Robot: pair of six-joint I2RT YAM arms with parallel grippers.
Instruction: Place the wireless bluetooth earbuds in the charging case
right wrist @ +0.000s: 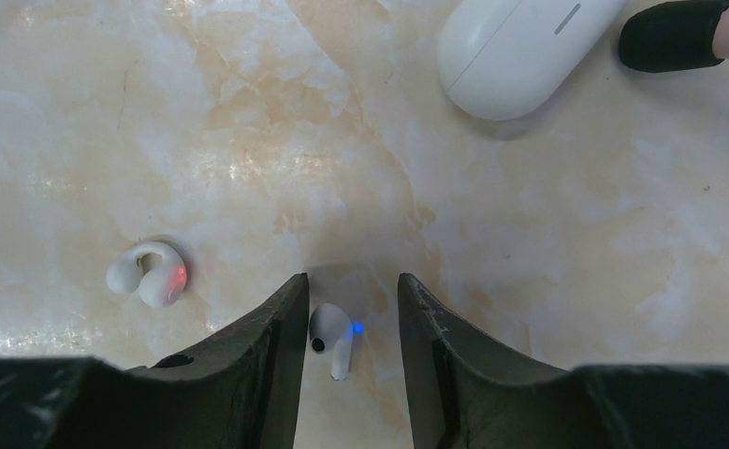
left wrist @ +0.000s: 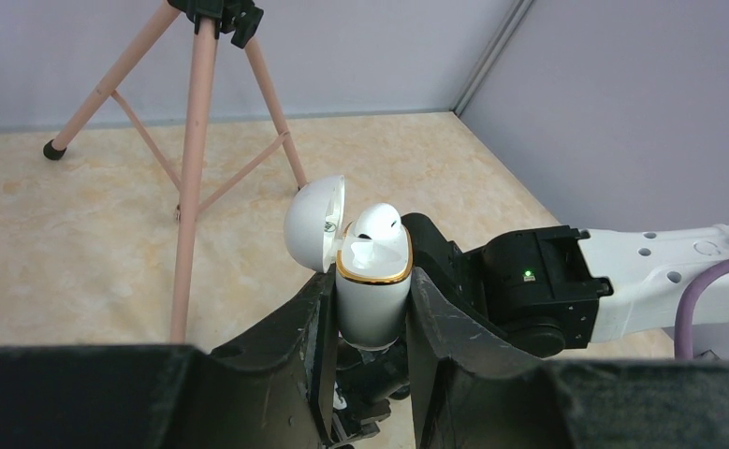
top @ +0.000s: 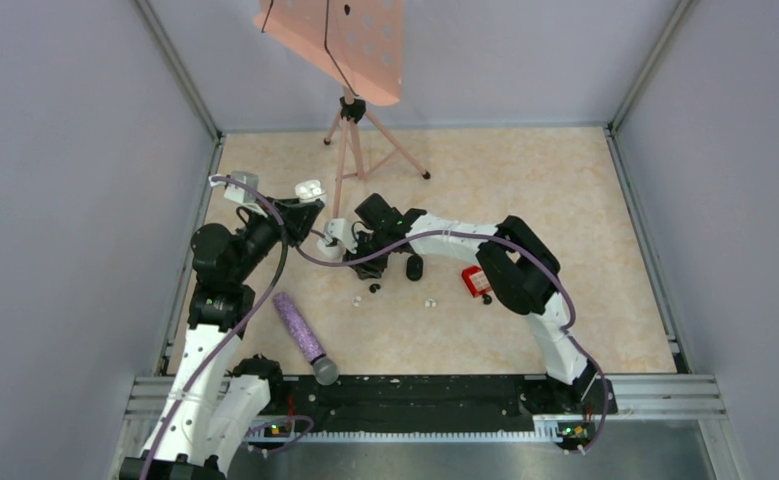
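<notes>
My left gripper is shut on the white charging case (left wrist: 371,295), held upright with its lid open; in the top view it is raised at the left (top: 310,192). My right gripper points down at the table, fingers apart, around a small white earbud (right wrist: 330,327) with a blue light, lying between or just under the fingertips; whether it touches them I cannot tell. Another white earbud piece or pair (right wrist: 151,273) with a red glint lies to its left in the right wrist view.
A white mouse (right wrist: 524,51) and a tripod foot (right wrist: 669,37) are beyond the right gripper. A red box (top: 475,281), black mouse-like object (top: 415,268), small loose pieces and a purple tube (top: 300,330) lie on the table. The back right is clear.
</notes>
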